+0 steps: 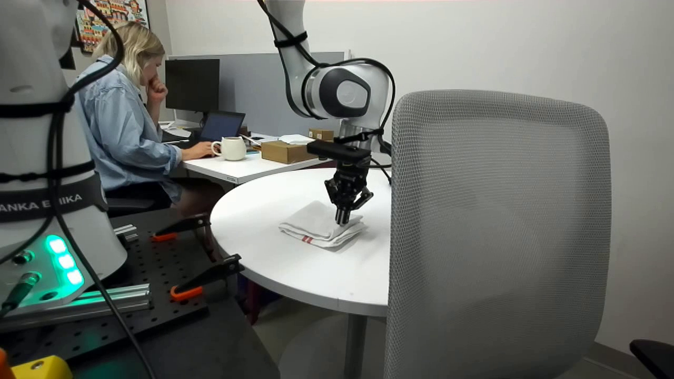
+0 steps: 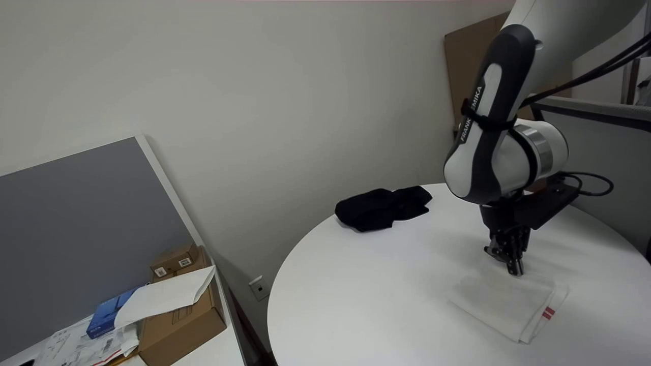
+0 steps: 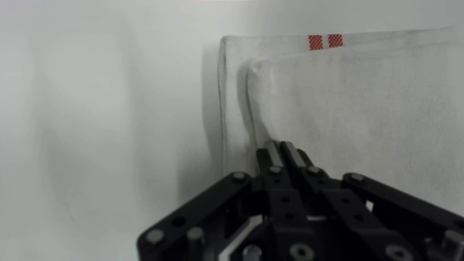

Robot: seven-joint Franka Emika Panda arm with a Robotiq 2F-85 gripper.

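A folded white towel (image 1: 316, 226) with two red stripes lies on the round white table (image 1: 284, 271). My gripper (image 1: 343, 221) points down at the towel's edge, its fingers drawn close together. In the wrist view, the upper layer of the towel (image 3: 369, 95) has a raised, bunched fold that runs into the fingertips (image 3: 274, 152). Only a narrow gap shows between those tips, and how much cloth is inside it is hidden. Exterior view 2 has the gripper (image 2: 515, 272) at the far side of the towel (image 2: 503, 299), which still rests on the table.
A dark cloth (image 2: 383, 208) lies near the wall edge of the table. A grey mesh chair back (image 1: 499, 240) blocks part of the table in exterior view 1. A person (image 1: 129, 113) sits at the neighbouring desk. Bare tabletop surrounds the towel.
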